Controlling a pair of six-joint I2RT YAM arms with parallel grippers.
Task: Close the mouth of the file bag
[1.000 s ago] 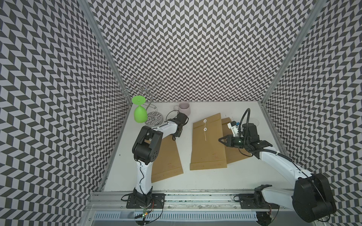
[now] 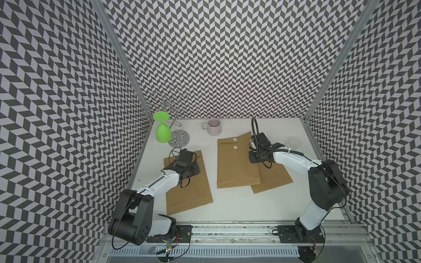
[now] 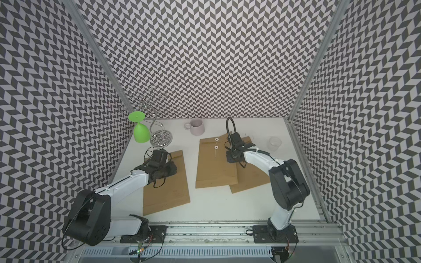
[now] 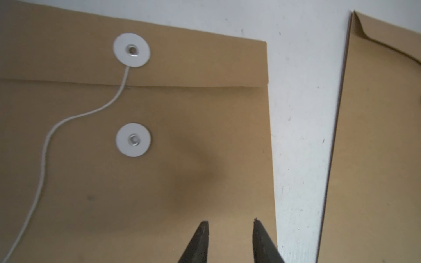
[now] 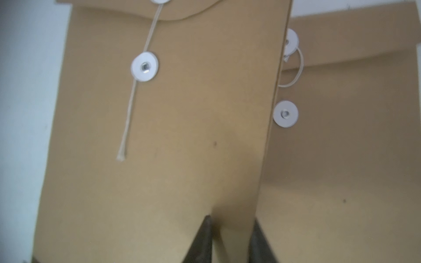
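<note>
Kraft file bags with white string buttons lie on the table: a middle bag (image 2: 236, 166), its right side raised, overlapping a flat right bag (image 2: 278, 177), and a separate flat left bag (image 2: 188, 197). My left gripper hovers over the left bag, whose flap (image 4: 201, 63) has a button (image 4: 131, 54) with loose string, above a second button (image 4: 131, 149). My right gripper is at the right edge of the middle bag, whose string hangs straight down past its lower button (image 5: 140, 74). Both grippers are open; whether the right fingers touch the paper is unclear, as that view is blurred.
A metal stand (image 2: 179, 140) with a green upturned glass (image 2: 163, 131) stands back left, a pink mug (image 2: 214, 128) at the back middle, a clear glass (image 3: 274, 144) at back right. The white table is bare along the front.
My left gripper has moved left and toward the front; my right has moved back and left over the bags. The middle bag has shifted back and left.
</note>
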